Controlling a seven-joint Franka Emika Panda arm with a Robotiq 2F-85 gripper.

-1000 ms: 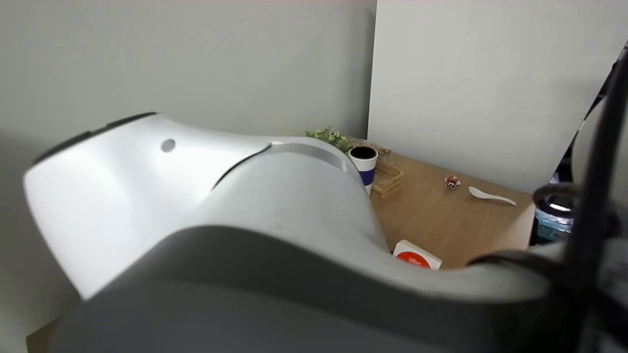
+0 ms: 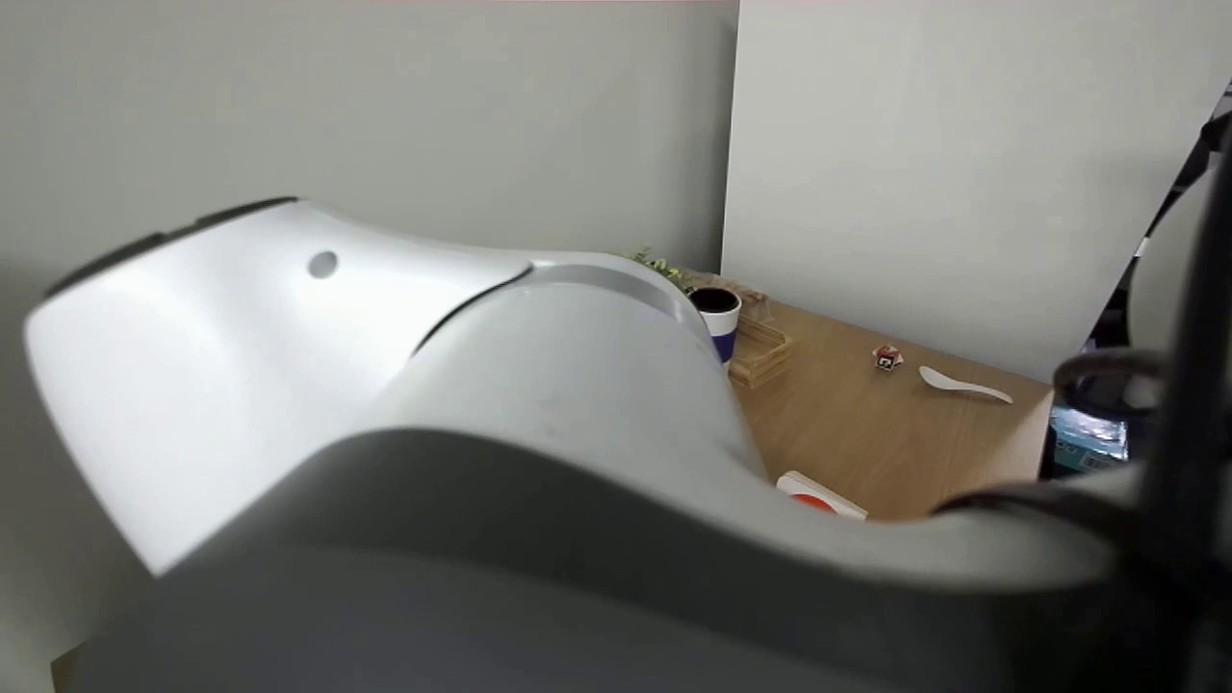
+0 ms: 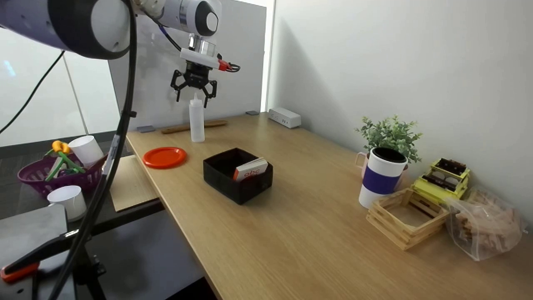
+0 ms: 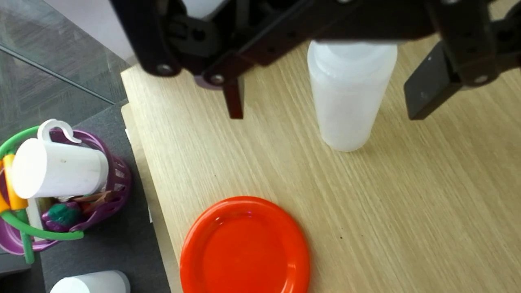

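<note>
A clear white squeeze bottle (image 3: 197,121) stands upright on the wooden table, towards its far end. Right above it my gripper (image 3: 192,101) points down, open, its fingers spread to either side of the nozzle. In the wrist view the bottle (image 4: 345,105) appears between the two fingertips, nearer the right one, and its top is hidden behind the gripper's body. No contact between fingers and bottle shows. A red plate (image 4: 246,249) lies near the table's edge, a short way from the bottle. Exterior view 1 is mostly blocked by my arm, so the gripper is hidden there.
A black box (image 3: 225,184) holds a white and red abc packet (image 3: 250,170). Behind the bottle lies a wooden stick (image 3: 215,123). A tumbler (image 3: 382,179), a wooden crate (image 3: 387,227) and a plastic bag (image 3: 484,225) stand along the wall. The table's middle is clear.
In exterior view 1 my arm has shifted slightly up and to the left at its upper part, and it now covers more of the abc packet. The table objects there stay put.
</note>
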